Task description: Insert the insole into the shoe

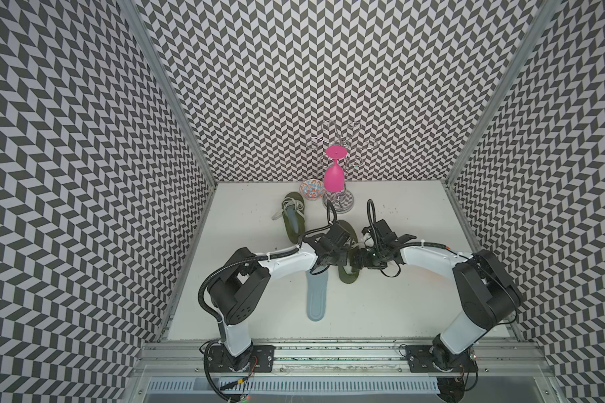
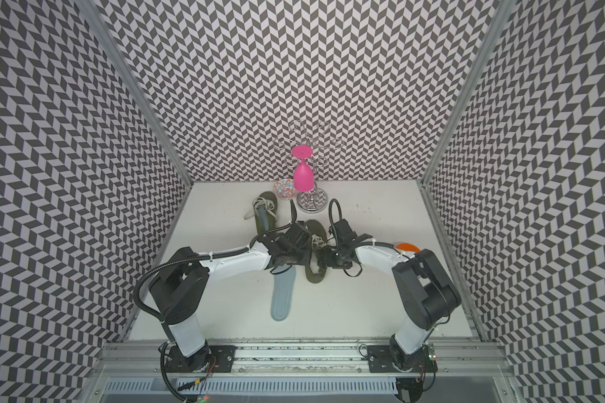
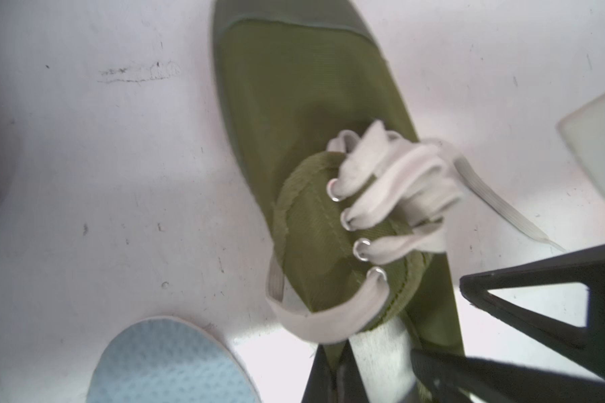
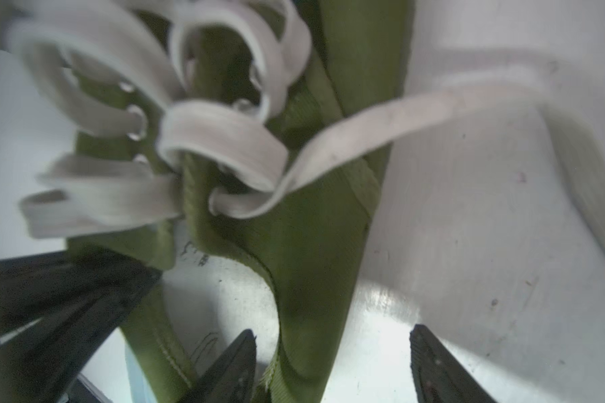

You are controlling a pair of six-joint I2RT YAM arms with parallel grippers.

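Note:
An olive-green shoe [image 1: 348,275] with pale loose laces [image 3: 396,181] lies mid-table, toe to the back, its opening showing a light inner sole. My left gripper is shut on the lower corner of the shoe's left eyelet flap [image 3: 322,268], which shows between its fingertips. From the right, my right gripper stands open at the opening, with the shoe's right side wall [image 4: 309,302] between its spread fingers. The light-blue insole [image 1: 316,299] lies flat on the table, left of this shoe, its front end under my left arm.
A second green shoe [image 1: 293,218] with a blue insole inside stands back left. Behind are a patterned bowl [image 1: 312,188] and a pink goblet [image 1: 334,178] upside down on a metal stand [image 1: 343,203]. An orange item [image 2: 407,248] sits behind my right arm. The table's front right is clear.

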